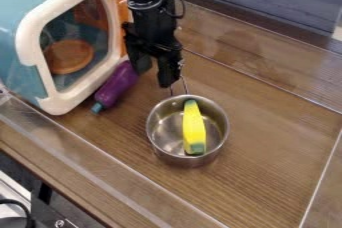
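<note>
My black gripper (156, 70) hangs beside the toy oven's right side, above and behind a steel pot (171, 144); whether its fingers are open or shut is hard to make out. In the pot lies a yellow object (193, 125) with green ends, like a corn or squash toy. A purple eggplant toy (116, 84) lies on the counter at the foot of the white and teal toy oven (23, 37), left of my gripper. An orange disc (68, 57) shows inside the oven.
The wooden counter (274, 147) is clear to the right. A grey-blue wall (261, 2) runs along the back. A dark cable lies at the lower left.
</note>
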